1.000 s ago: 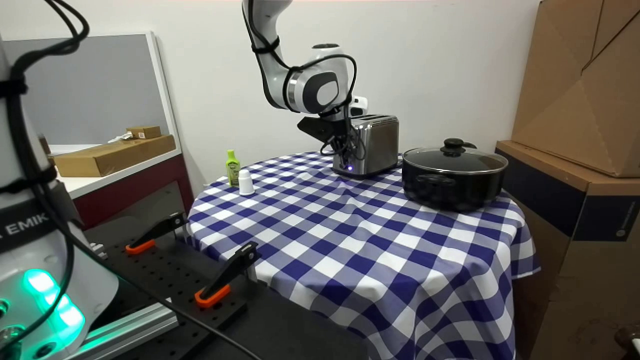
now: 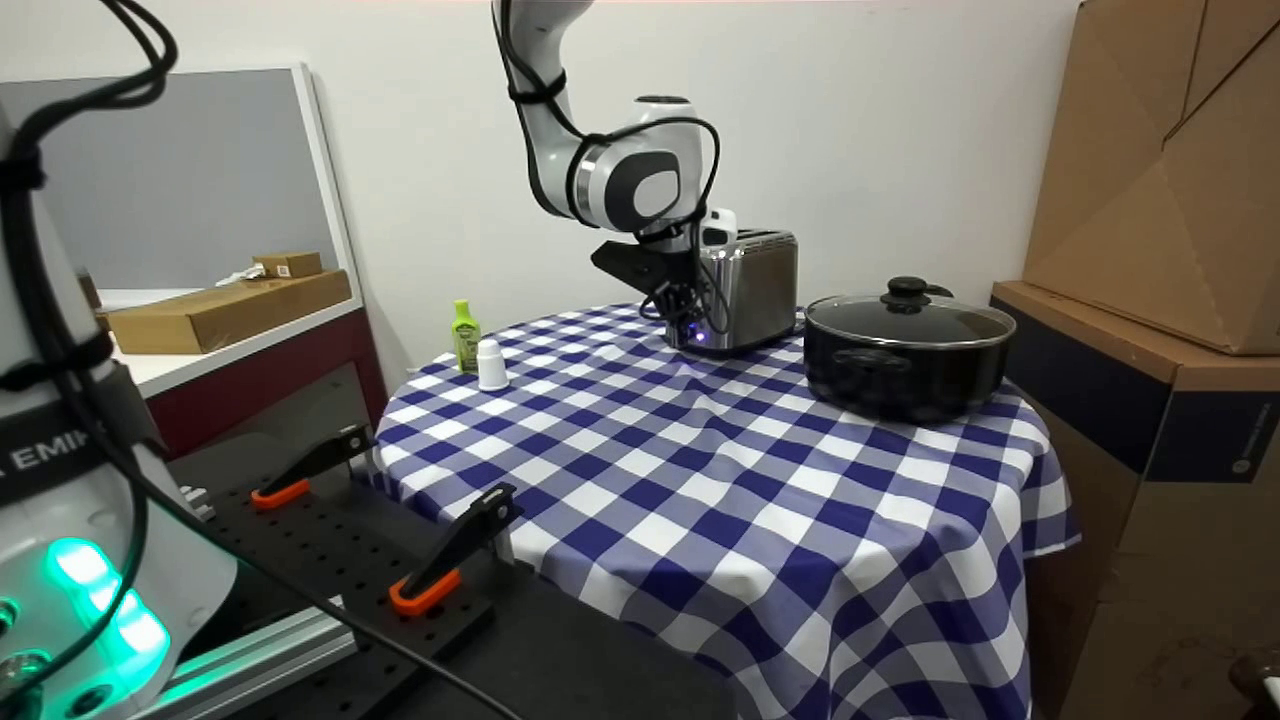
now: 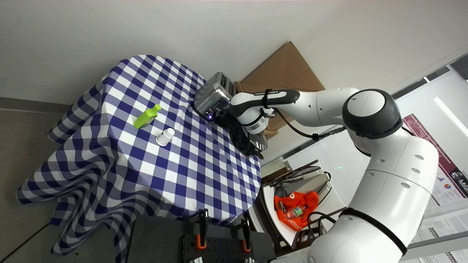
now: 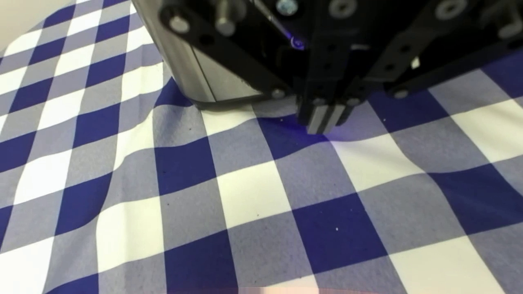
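A silver toaster (image 2: 762,292) stands at the far side of the round table, its slots facing up. My gripper is down low at the toaster's front, with its fingers (image 4: 317,120) together and nothing visible between them. A small blue-violet light (image 4: 297,43) glows on the toaster's front, partly hidden behind the gripper in the wrist view. Whether the fingertips touch the toaster or the cloth, I cannot tell. From the side, the gripper's dark body (image 2: 679,288) covers part of the toaster's front.
The table wears a blue-and-white checked cloth (image 2: 672,480). To the toaster's right sits a black lidded pot (image 2: 908,360). A green bottle (image 2: 465,336) and a white cup (image 2: 491,365) stand on the left. The cloth's middle is clear; cardboard boxes (image 2: 1140,396) rise on the right.
The arm has shifted slightly to the right and down beside the toaster in the exterior view. The toaster, pot, bottle and cup have stayed in place.
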